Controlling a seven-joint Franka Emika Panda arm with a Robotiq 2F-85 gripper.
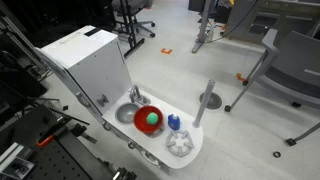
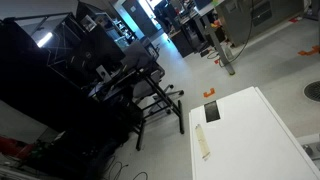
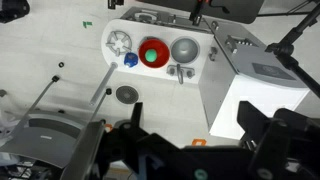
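Note:
A red bowl with a round green object in it sits on a white counter, between a small metal sink and a blue object. From above, the wrist view shows the same red bowl, green object, blue object and sink. Dark and wide apart, the fingers of my gripper fill the lower wrist view. The fingers are open, and nothing shows between them except floor. I cannot make out the gripper in either exterior view.
A pale burner grate lies beside the blue object. At the counter's far corner rises an upright post. A tall white cabinet adjoins the sink end; its flat top shows in exterior view 2. A grey chair stands on the floor beyond.

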